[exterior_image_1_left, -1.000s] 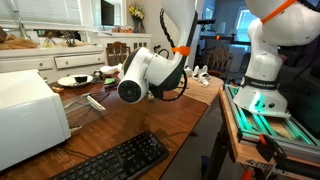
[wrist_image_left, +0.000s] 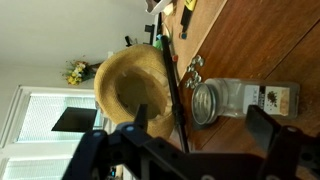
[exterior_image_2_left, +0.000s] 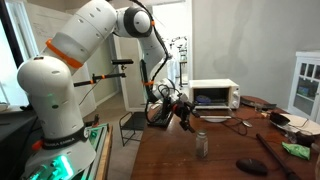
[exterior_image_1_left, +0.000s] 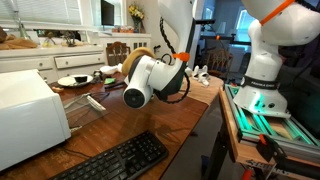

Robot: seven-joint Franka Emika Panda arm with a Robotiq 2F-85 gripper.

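A clear jar [wrist_image_left: 255,98] with a pale label lies across the middle of the wrist view, its round end toward the left. In exterior view 2 what looks like the same jar [exterior_image_2_left: 201,146] stands upright on the wooden table. My gripper is open, its dark fingers [wrist_image_left: 265,126] spread at the bottom of the wrist view, with nothing held between them. In exterior view 2 the gripper [exterior_image_2_left: 187,118] hangs beyond the jar and a little left of it, apart from it. The arm's wrist hides the fingertips in exterior view 1.
A straw hat [wrist_image_left: 133,88] and a long black rod [wrist_image_left: 176,100] lie past the jar. A black keyboard [exterior_image_1_left: 105,160] and a white toaster oven [exterior_image_1_left: 30,112] stand on the table's near left. A dark round object [exterior_image_2_left: 252,166] lies right of the jar. Table front has a black keyboard on it.
My arm's wrist has shifted slightly right and down in exterior view 1. The keyboard and toaster oven look unmoved.
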